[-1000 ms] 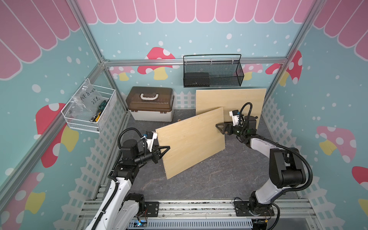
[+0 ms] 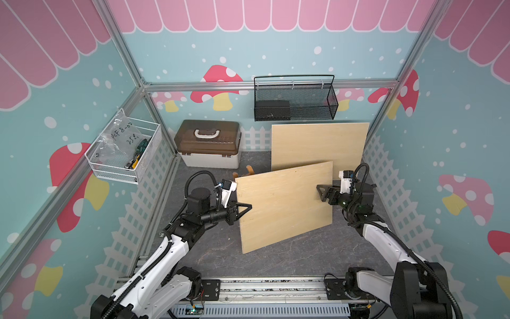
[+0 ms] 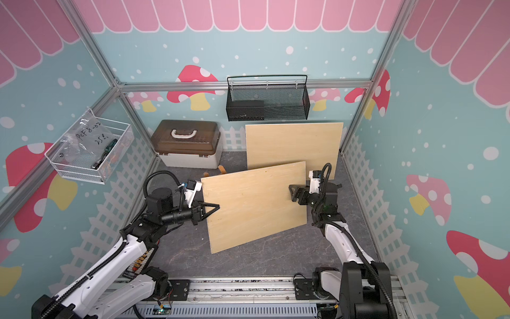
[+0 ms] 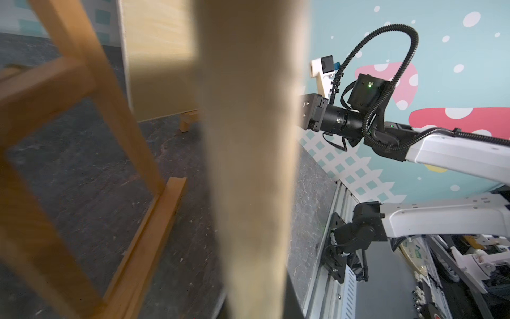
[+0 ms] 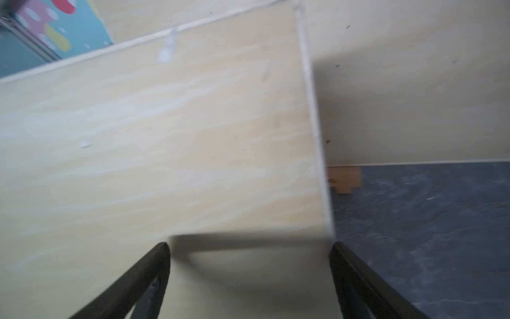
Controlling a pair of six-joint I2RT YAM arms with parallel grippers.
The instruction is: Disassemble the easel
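Observation:
A large plywood board (image 2: 287,207) stands tilted in the middle of the floor. Its left edge fills the centre of the left wrist view. My left gripper (image 2: 246,209) is shut on that edge. At the board's right edge, my right gripper stands open; one finger (image 5: 151,281) is over the board's face and the other past its edge. Behind the board is the brown wooden easel frame (image 4: 140,250), with angled legs and a base bar, mostly hidden from above. A second plywood board (image 2: 318,143) leans at the back wall.
A toolbox (image 2: 207,143) stands in the back left corner. A white wire basket (image 2: 124,151) hangs on the left wall and a black mesh basket (image 2: 295,103) on the back wall. Bare floor (image 2: 212,257) lies in front of the board.
Both arms and the front board have shifted right, and the board has turned to a shallower slant. More of its right end now overlaps the back board.

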